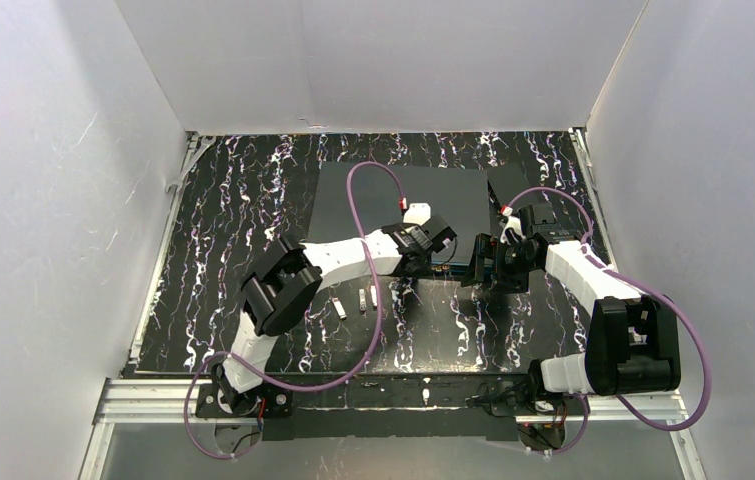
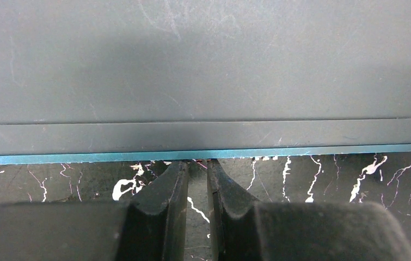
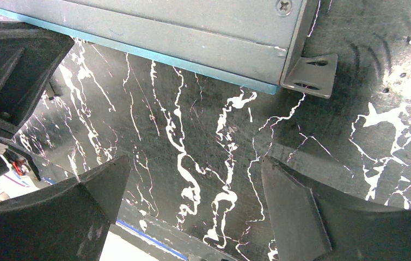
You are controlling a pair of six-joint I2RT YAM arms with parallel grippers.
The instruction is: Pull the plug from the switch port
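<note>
The dark grey switch lies flat on the black marbled table, its teal front edge running across the left wrist view. My left gripper is at that edge. Its fingers are slightly open, with a narrow gap through which table shows and nothing clearly held. My right gripper stands wide open in front of the switch's right end, with only bare table between its fingers. No plug can be made out, as the port faces are turned away from the wrist views and the arms cover part of the front from above.
Several small pale pieces lie on the table in front of the switch, among them one white piece at the left. A metal mounting ear juts from the switch's right end. Purple cables loop over the arms. The left table side is otherwise clear.
</note>
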